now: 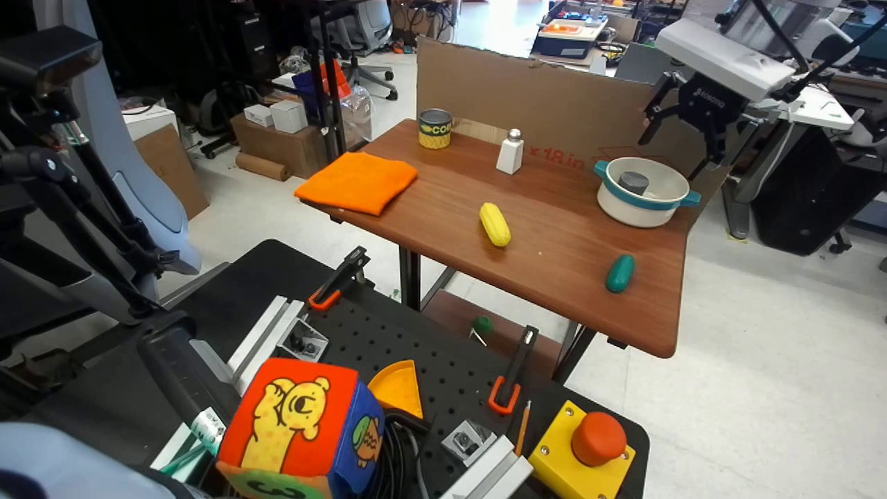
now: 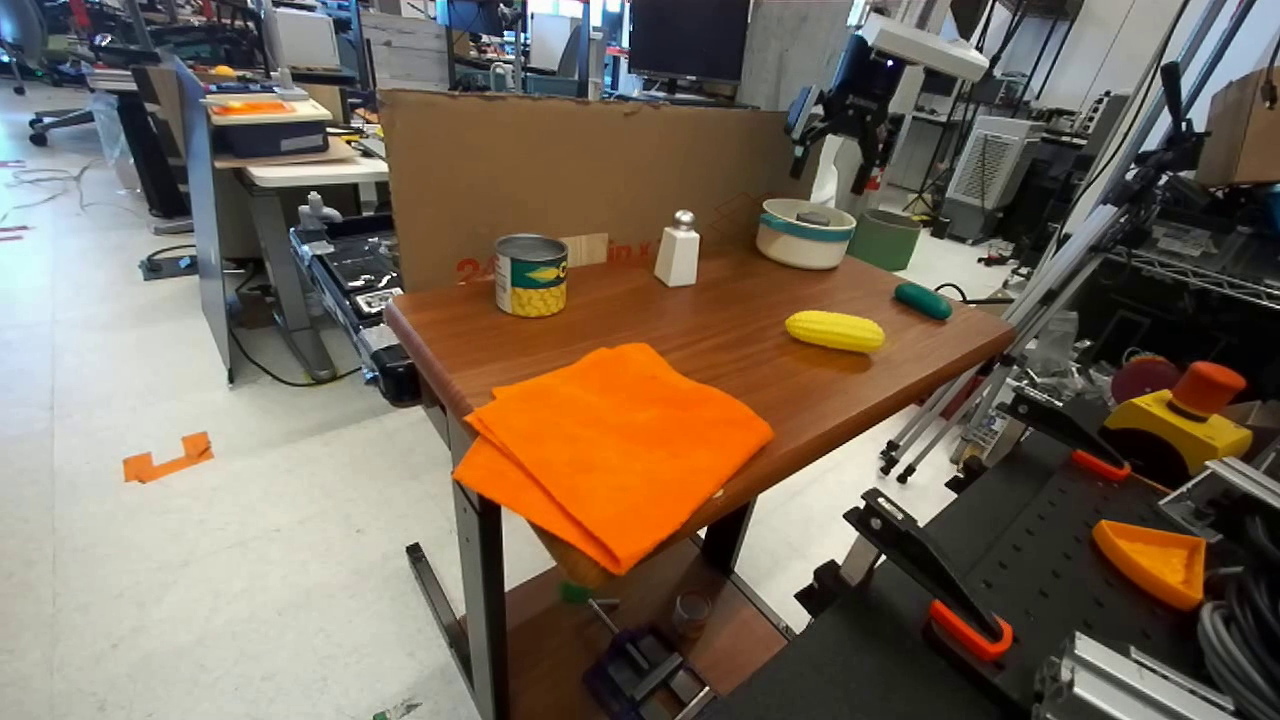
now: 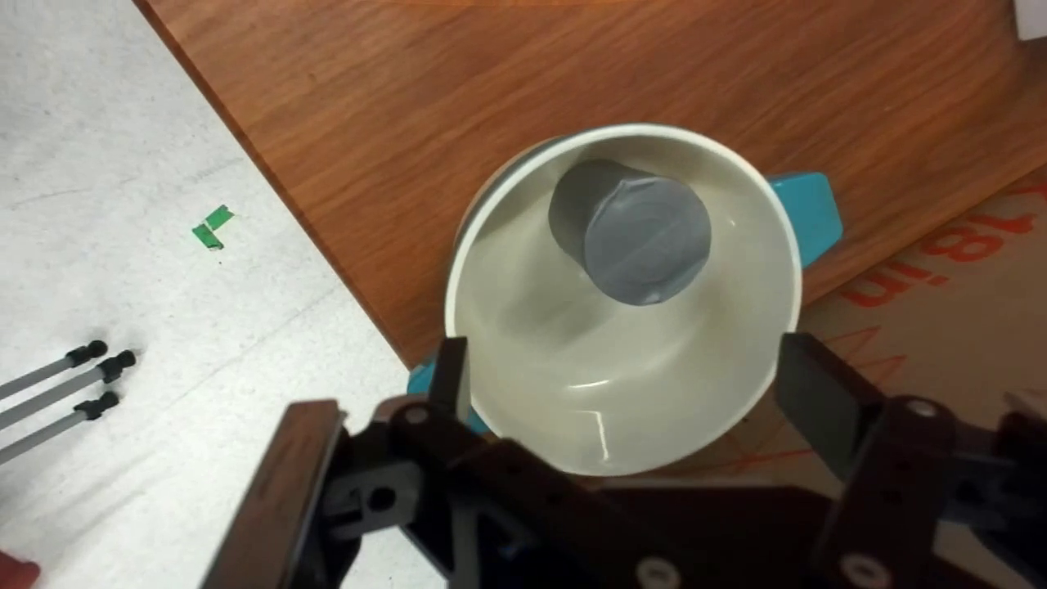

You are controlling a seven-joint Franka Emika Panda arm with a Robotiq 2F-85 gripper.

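A cream pot (image 1: 636,209) with teal handles stands at the table's back right corner. Inside it, against one side, rests a grey cylinder (image 3: 648,239), seen from above in the wrist view. Over the pot hangs my gripper (image 1: 678,137), its fingers wide apart and nothing between them. In the wrist view its dark fingers (image 3: 827,402) flank the near part of the pot. A yellow corn cob (image 1: 495,224) lies mid-table, and a green oblong object (image 1: 620,273) lies near the right edge.
A white shaker (image 1: 511,152) and a corn can (image 1: 434,129) stand toward the back of the table (image 1: 553,241). An orange cloth (image 1: 357,182) covers the left corner. The cardboard sheet (image 1: 532,112) walls off the back edge.
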